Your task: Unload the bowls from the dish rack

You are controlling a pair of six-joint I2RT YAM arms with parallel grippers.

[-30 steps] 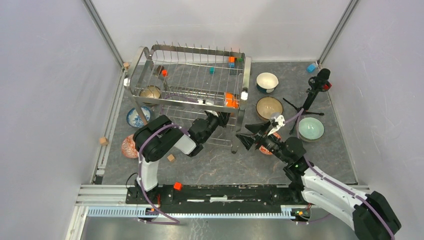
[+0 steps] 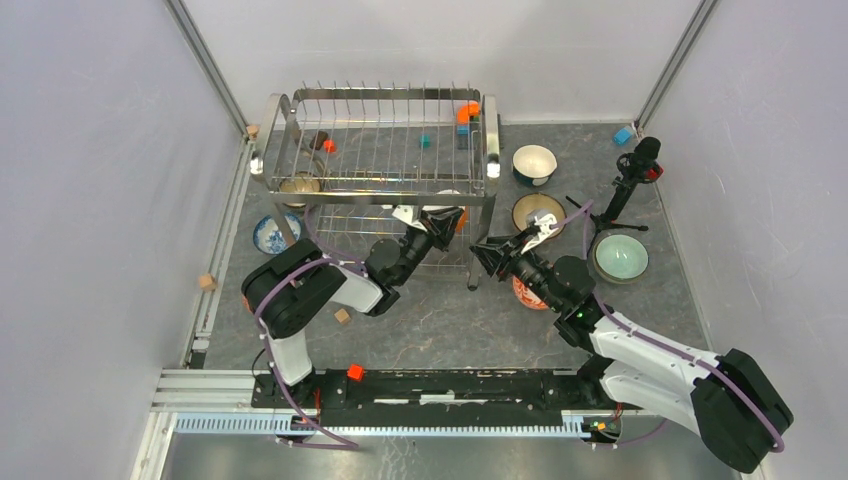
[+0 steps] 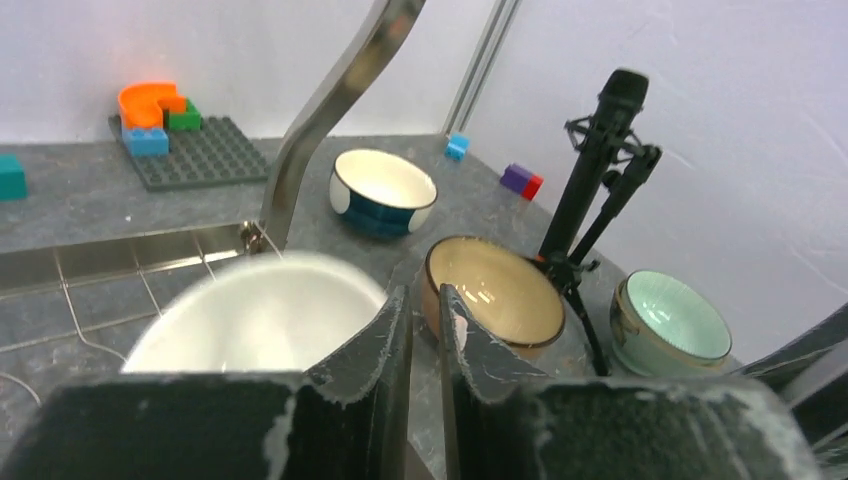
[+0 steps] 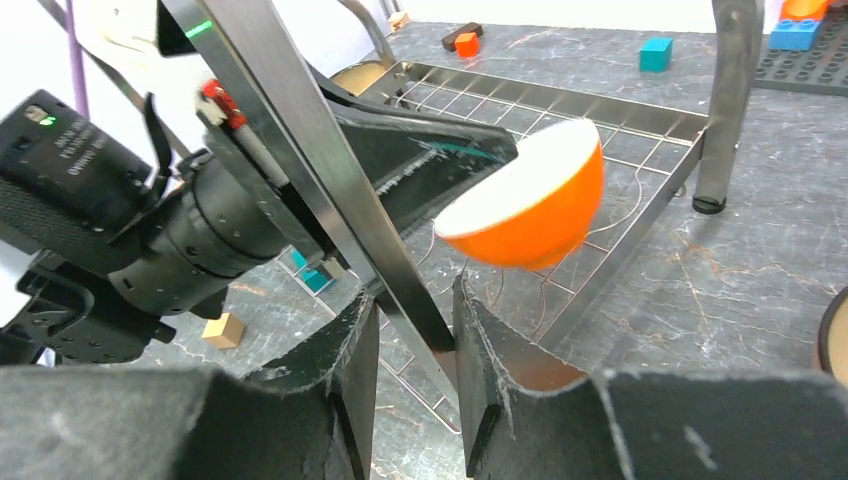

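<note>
The metal dish rack [image 2: 390, 200] stands at the back left. Its front right post [image 4: 340, 200] runs between the fingers of my right gripper, shut on it. An orange bowl with a white inside [image 4: 560, 215] is tilted at the rack's right end, blurred. My left gripper is part open beside this bowl; in the left wrist view, the bowl [image 3: 260, 310] is left of both fingers, with bare floor in the gap. Whether the bowl touches a finger is hard to tell.
Right of the rack are a dark-blue and white bowl [image 2: 535, 162], a tan bowl [image 2: 537, 212], a green bowl [image 2: 621, 257] and a red-patterned bowl [image 2: 528, 294]. A black tripod [image 2: 630, 185] stands by the right wall. Front middle floor is mostly clear.
My right gripper has come left onto the rack post. The rack has turned slightly. The orange bowl has tipped, showing its white inside, and my left gripper has shifted slightly up in the top view.
</note>
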